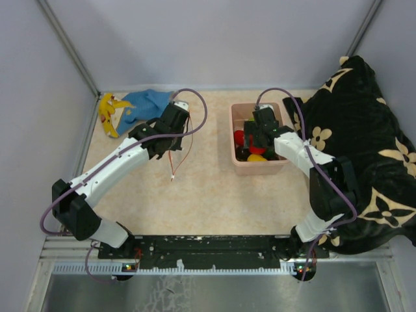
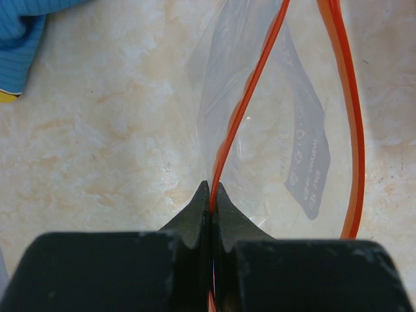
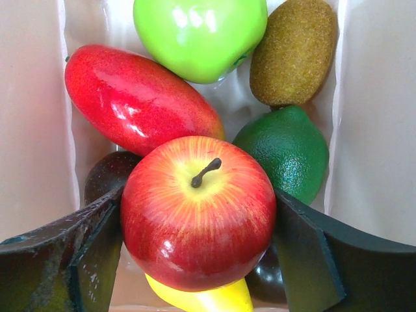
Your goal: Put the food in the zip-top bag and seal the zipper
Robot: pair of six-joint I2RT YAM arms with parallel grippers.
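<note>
A clear zip top bag with an orange-red zipper edge stands with its mouth apart in the left wrist view. My left gripper is shut on one side of that edge, with the thin strip running between the fingertips. In the right wrist view a red apple lies on top of the other fruit in the pink box. My right gripper is open, one finger on each side of the apple; whether the pads touch it I cannot tell.
Around the apple lie a red mango, a green apple, a kiwi, a green lime-like fruit and a yellow fruit. A blue cloth lies at back left. The front middle table is clear.
</note>
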